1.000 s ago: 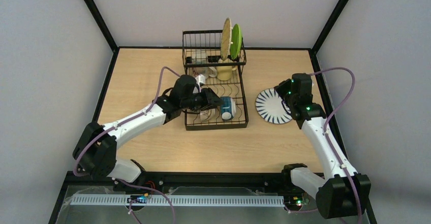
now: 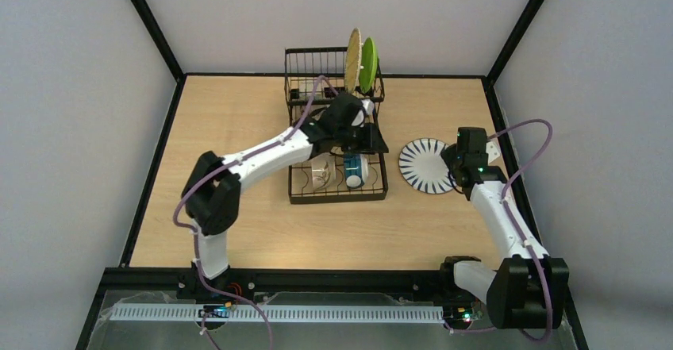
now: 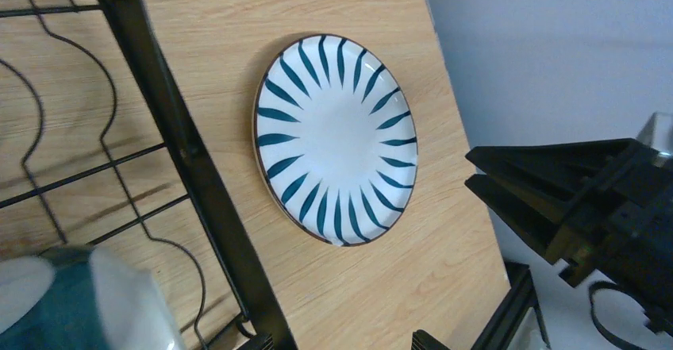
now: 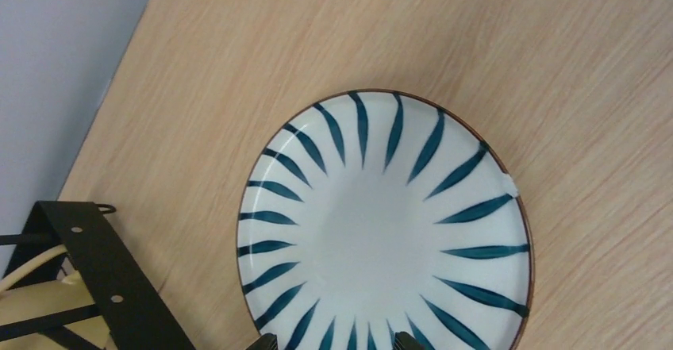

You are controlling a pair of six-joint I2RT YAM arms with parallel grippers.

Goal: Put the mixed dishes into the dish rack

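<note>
A white plate with dark blue-green stripes (image 2: pixel 422 163) lies flat on the table, right of the black two-tier dish rack (image 2: pixel 341 198). My left gripper is open and empty, and from above it hangs over the rack's right side. Over the plate's right part, my right gripper is open too, its fingertips at the plate's near edge in the right wrist view. In the lower tier sit a blue-and-white mug (image 2: pixel 355 177) and a pale mug (image 2: pixel 321 172). A tan plate (image 2: pixel 353 60) and a green plate (image 2: pixel 368 64) stand upright in the upper tier.
Part of the rack is hidden from above by the left arm. Bare table (image 2: pixel 333 235) stretches in front of the rack and to its left. A wall (image 2: pixel 611 128) rises close beyond the table's right edge.
My left gripper is now farther to the right over the rack, covering the yellow mug seen before. The right gripper has shifted slightly to the right and down in the top view. The dishes have not moved.
</note>
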